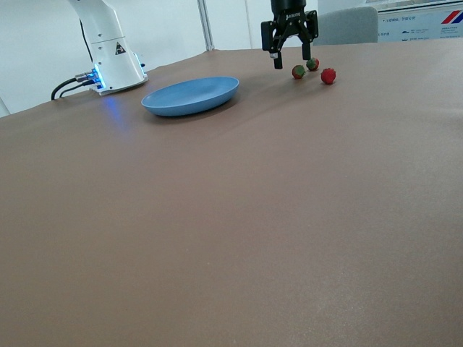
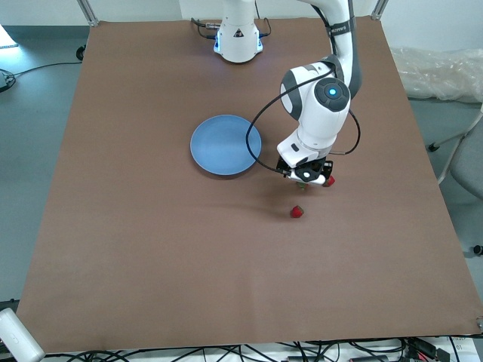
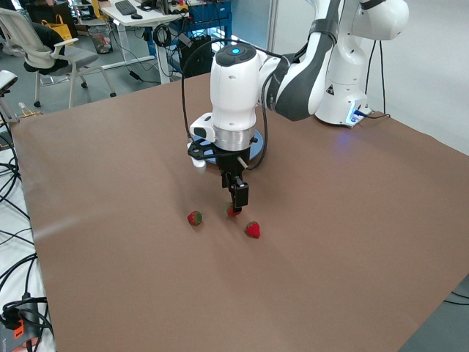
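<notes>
My black gripper (image 1: 291,58) hangs open above the strawberries, its two fingers apart with nothing visible between them. One strawberry (image 1: 312,64) is behind it, another (image 1: 298,71) sits just below it, and a third (image 1: 328,76) lies to the right in the top view. In the left view that lone strawberry (image 2: 296,212) lies nearer the front. The blue plate (image 2: 226,145) is empty, beside the gripper; in the right view it is mostly hidden behind the arm.
The brown table (image 2: 226,279) is clear across its front and left. A white robot base (image 2: 238,41) with cables stands at the back edge. A chair (image 2: 469,159) is off the right side, beyond the table.
</notes>
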